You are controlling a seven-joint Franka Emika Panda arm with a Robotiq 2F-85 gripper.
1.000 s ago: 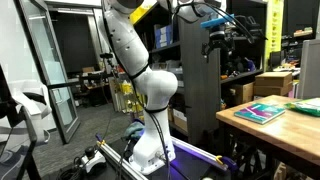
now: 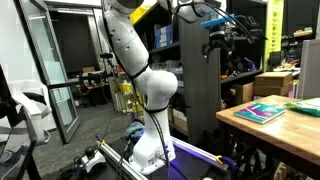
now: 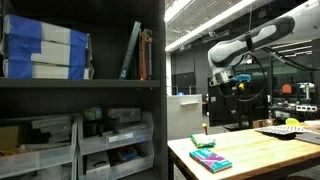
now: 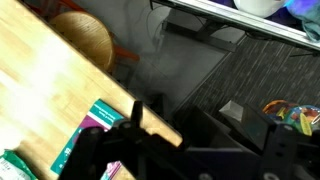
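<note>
My gripper stands open in the wrist view, its dark fingers reaching in from the lower edge with nothing between them. It hangs high above the floor, off the edge of the wooden table (image 3: 262, 151). On that table lies a flat teal, white and pink book or box (image 3: 211, 160); the same flat item (image 4: 88, 142) shows only partly in the wrist view, left of the fingers. A green and white packet (image 3: 201, 141) rests behind it in exterior view 2. Neither item touches the gripper.
A round wooden stool (image 4: 84, 38) stands below the table edge. The dark shelf unit (image 3: 83, 98) carries clear plastic bins (image 3: 116, 138) and blue-white boxes (image 3: 47, 50). Cardboard boxes (image 2: 272, 84) sit behind the table. Much of the tabletop is bare.
</note>
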